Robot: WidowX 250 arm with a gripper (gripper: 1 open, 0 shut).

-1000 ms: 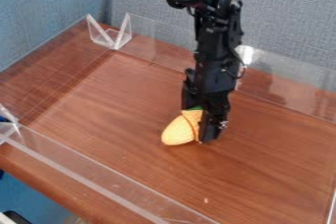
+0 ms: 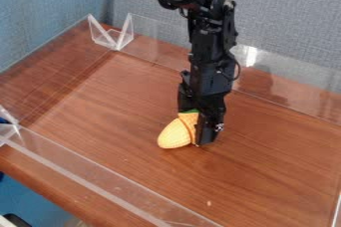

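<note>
A yellow-orange object with a bit of green at its top (image 2: 176, 134), like a toy corn or carrot, lies on the wooden tabletop. The black gripper (image 2: 200, 124) reaches down from above onto the right end of this object, its fingers around that end. Whether they are closed on it I cannot tell, as the arm hides part of it.
The wooden tabletop (image 2: 107, 112) is mostly clear, bordered by low transparent walls, with transparent corner brackets (image 2: 114, 37) at the back left and left edge. A grey panel stands behind, a blue one at left.
The arm and the yellow object have shifted very slightly to the left; otherwise little differs.
</note>
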